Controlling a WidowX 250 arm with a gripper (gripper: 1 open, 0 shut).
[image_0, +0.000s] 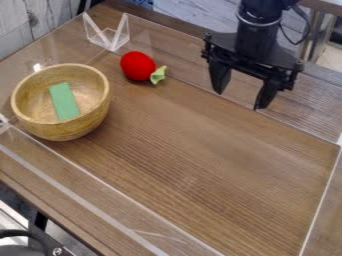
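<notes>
My black gripper (246, 78) hangs over the back right of the wooden table (187, 180), its two fingers spread apart with nothing visible between them. To its left lies a red object with a pale green end (139, 66). At the left a wooden bowl (88, 113) holds a green block (64, 102).
A clear, angular plastic-looking item (107, 30) stands at the back left, beside the wall. The middle and front of the table are clear. Black cable or hardware shows at the bottom left corner.
</notes>
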